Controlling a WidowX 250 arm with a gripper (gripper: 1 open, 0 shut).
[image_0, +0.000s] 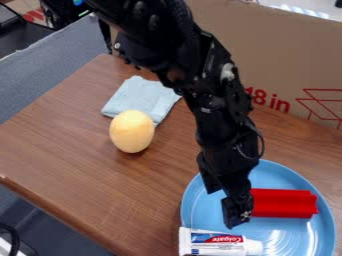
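My black gripper (234, 205) hangs low over the blue plate (203, 210), at the left end of a red block-shaped object (283, 203) lying on the plate. The fingers read as open, though the dark fingers are hard to separate. A Colgate toothpaste tube (218, 242) lies at the plate's front edge. A yellow oval object (132, 131) and a folded light blue cloth (138, 97) lie on the wooden table to the left.
A cardboard box (281, 60) stands along the back of the wooden table (80, 170). The table's left end is clear, with its edge and a grey surface beyond.
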